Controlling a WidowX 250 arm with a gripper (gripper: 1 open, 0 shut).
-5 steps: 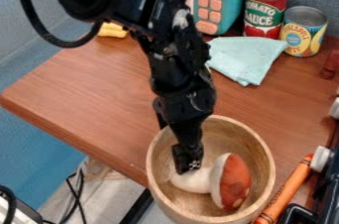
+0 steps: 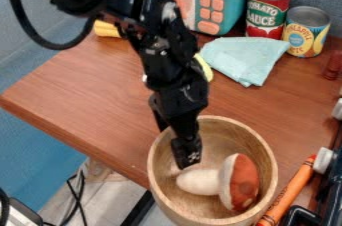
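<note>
A wooden bowl (image 2: 266,149) sits at the front of the table, holding a toy mushroom (image 2: 241,180) with a white stem and an orange-red cap. My black gripper (image 2: 186,158) points down into the left part of the bowl, just above the stem. Whether its fingers are open or shut is hard to tell from here.
At the back stand a teal toy microwave (image 2: 211,0), a tomato sauce can (image 2: 266,12), a yellow-label can (image 2: 305,35) and a folded cloth (image 2: 246,56). An orange crayon (image 2: 287,198) and black objects crowd the right edge. The table's left (image 2: 80,95) is clear but for a yellow toy pepper at the back.
My gripper has risen slightly away from the mushroom's stem, which shows a little more now. The mushroom stays in the bowl.
</note>
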